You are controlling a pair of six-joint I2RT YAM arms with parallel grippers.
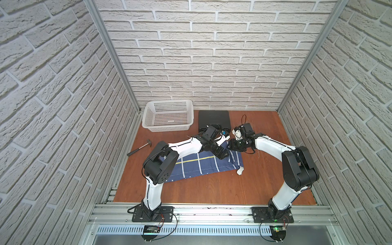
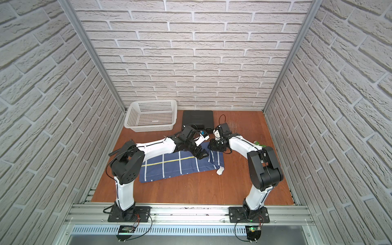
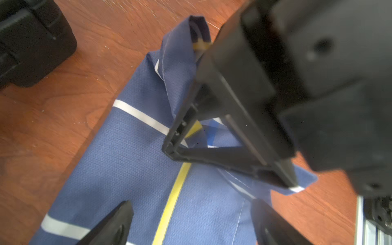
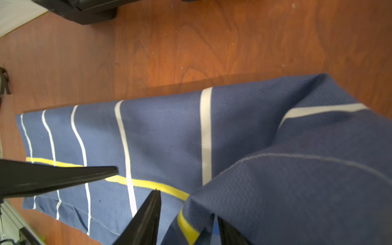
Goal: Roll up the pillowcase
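Observation:
The navy pillowcase (image 1: 192, 165) with white stripes and a yellow band lies spread across the table, its right end bunched and folded over (image 4: 310, 179). My left gripper stands open above the cloth near that right end, nothing between its fingertips. My right gripper is at the fold, a narrow part of the cloth with yellow band lying between its fingers, partly open; whether it pinches the cloth I cannot tell. In the left wrist view the body of a gripper hides part of the fold.
A white basket (image 1: 167, 115) sits at back left, a black case (image 1: 214, 118) at back centre. A hammer (image 1: 138, 149) lies at the left. The front of the table (image 1: 204, 189) is clear. The two grippers are close together.

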